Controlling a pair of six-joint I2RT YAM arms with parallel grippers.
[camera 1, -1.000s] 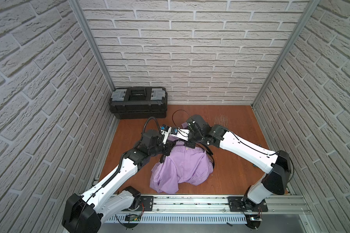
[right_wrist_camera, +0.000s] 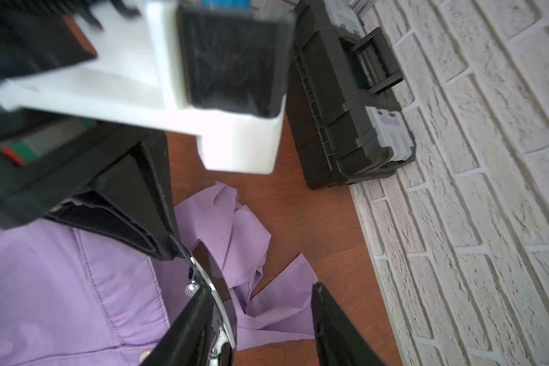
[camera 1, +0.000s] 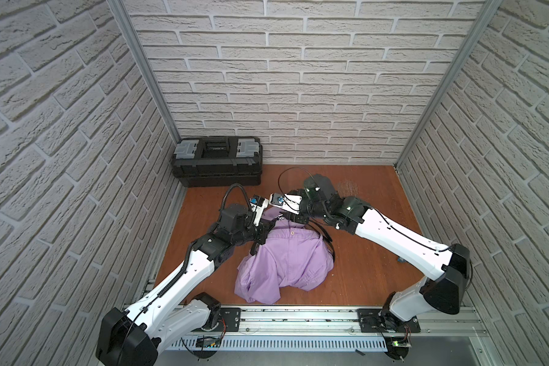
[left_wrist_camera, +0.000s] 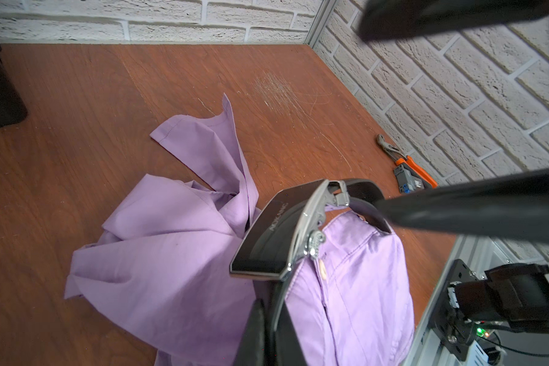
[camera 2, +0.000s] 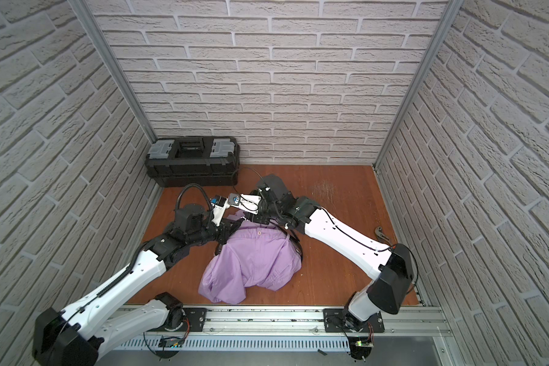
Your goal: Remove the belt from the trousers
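Lilac trousers (camera 1: pixel 286 262) lie crumpled on the table. Their black belt (left_wrist_camera: pixel 268 225), with a silver buckle (left_wrist_camera: pixel 314 241), runs along the waistband. In the left wrist view the belt strap passes down into the shut fingers of my left gripper, behind the buckle. My right gripper is open just above the buckle end, facing the left gripper; one finger overlaps the buckle plate in its wrist view, and I cannot tell whether it touches.
A black toolbox (camera 1: pixel 216 170) stands at the back left. Pliers (left_wrist_camera: pixel 408 164) and a small grey object (left_wrist_camera: pixel 407 181) lie by the right wall. The back right of the table (camera 1: pixel 372 183) is bare. Both arms crowd the middle.
My right gripper has moved up and to the right a little. The left arm has stayed almost still.
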